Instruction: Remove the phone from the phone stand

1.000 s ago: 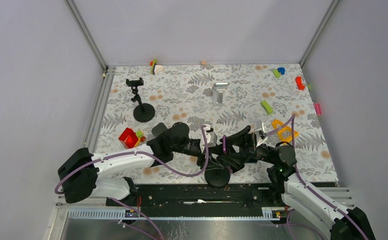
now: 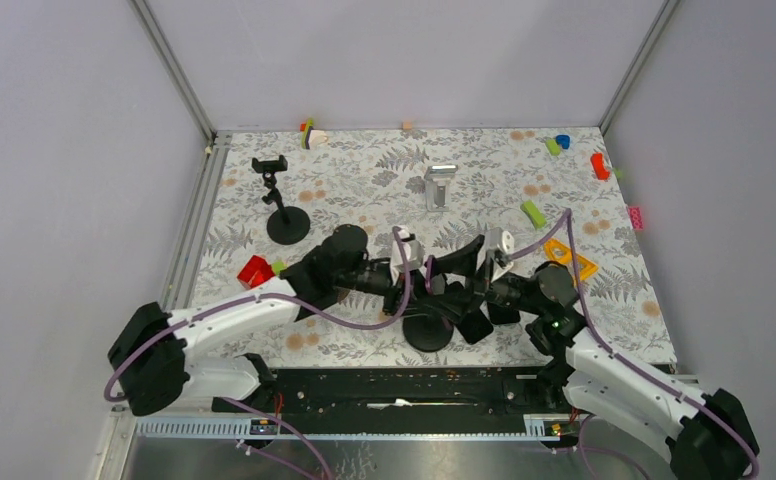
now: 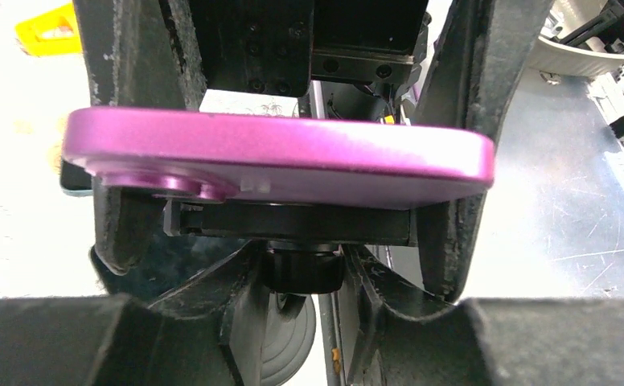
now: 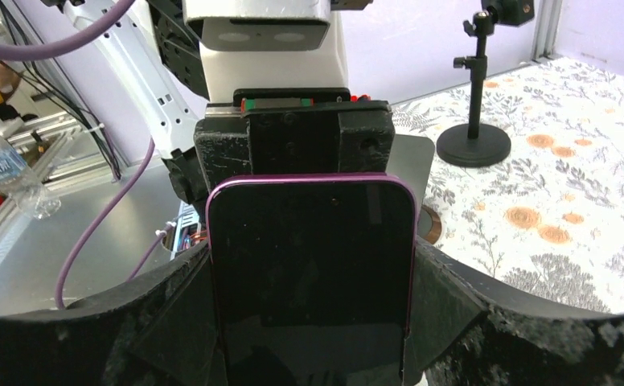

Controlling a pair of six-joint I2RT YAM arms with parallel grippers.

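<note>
The phone (image 4: pixel 313 281), black-screened with a magenta edge, faces the right wrist camera. Fingers of my right gripper press along its two sides. From the left wrist view the phone's edge (image 3: pixel 285 149) runs level across the picture, just above the stand's black clamp bar (image 3: pixel 293 221); whether the clamp still grips it cannot be told. Under that bar, my left gripper has its fingers closed around the stand's black neck joint (image 3: pixel 305 269). The stand's round base (image 2: pixel 424 334) sits at the table's front middle. Arms hide most of this from above.
Two dark flat objects (image 2: pixel 476 325) lie close right of the base. Another black stand (image 2: pixel 289 224) is at the back left, a silver stand (image 2: pixel 440 187) at the back middle. Coloured blocks lie along the edges; the middle back has the silver stand on it.
The dark flat objects beside it show more now.
</note>
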